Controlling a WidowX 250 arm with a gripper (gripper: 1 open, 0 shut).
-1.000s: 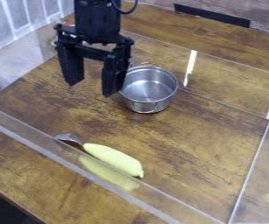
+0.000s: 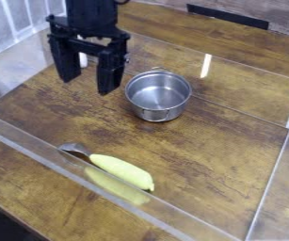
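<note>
The black gripper (image 2: 88, 73) hangs open over the left-middle of the wooden table, left of a steel pot (image 2: 158, 94), with nothing seen between its fingers. In the lower middle lie a yellow ear-shaped object (image 2: 120, 170), like corn or a banana, and a small metal spoon-like item (image 2: 73, 149) just to its upper left.
Clear low walls surround the wooden work area (image 2: 216, 160), along the front and right. The table is bare right of the pot and between the pot and the yellow object.
The gripper has risen in the view and shifted slightly left over the last second. The pot and the objects on the table have stayed put.
</note>
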